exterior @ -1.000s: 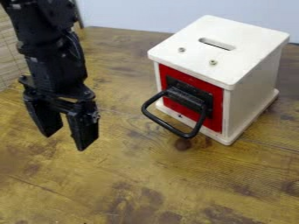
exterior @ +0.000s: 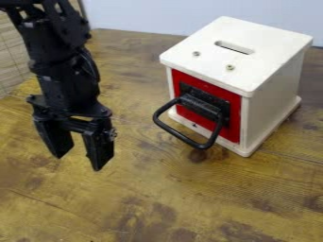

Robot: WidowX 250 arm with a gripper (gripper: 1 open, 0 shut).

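My black gripper (exterior: 78, 144) hangs open over the wooden table at the left, its fingers pointing down with nothing between them. To its right stands a white box (exterior: 265, 104) with a slot and two small screws on its top. Its front has a red panel (exterior: 225, 139) with a black loop handle (exterior: 179, 135) sticking out toward the left. The gripper is apart from both box and handle.
The wooden table (exterior: 151, 203) is bare in front and in the middle. A pale wall is at the back, and a light wooden board (exterior: 15, 61) stands at the far left edge.
My gripper has shifted slightly, a little to the right over the last second. The box and handle look unchanged.
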